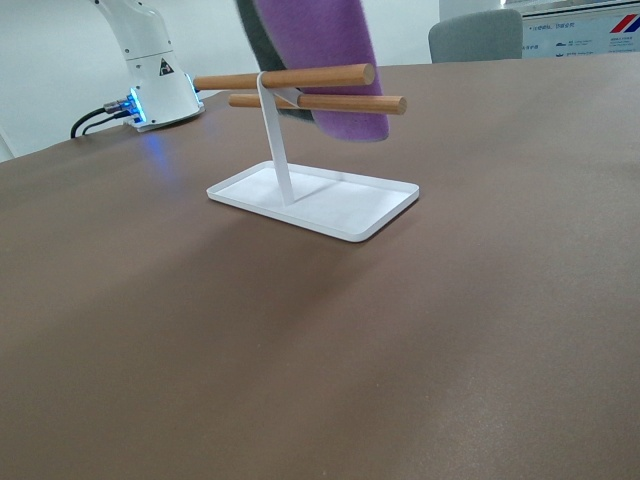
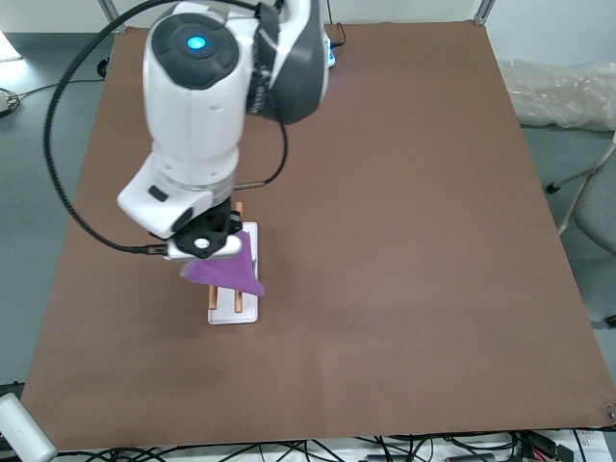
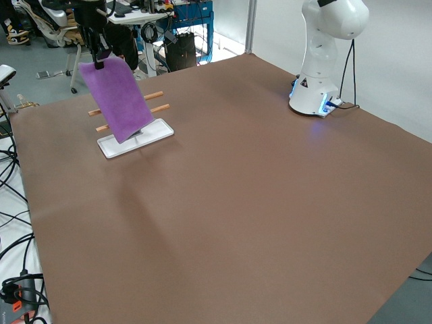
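My gripper, shut on a purple cloth, is held above a white rack with two wooden bars on a flat tray base. The cloth hangs from the gripper over the rack; in the top view it shows beside and behind the bars, with a darker grey part at its left. In the left view the arm's head covers much of the rack, and the cloth shows below it. Whether the cloth rests on a bar I cannot tell.
The brown table is clear around the rack. My own white arm stands at the table's edge in the right view. Cables run along the table's outer side.
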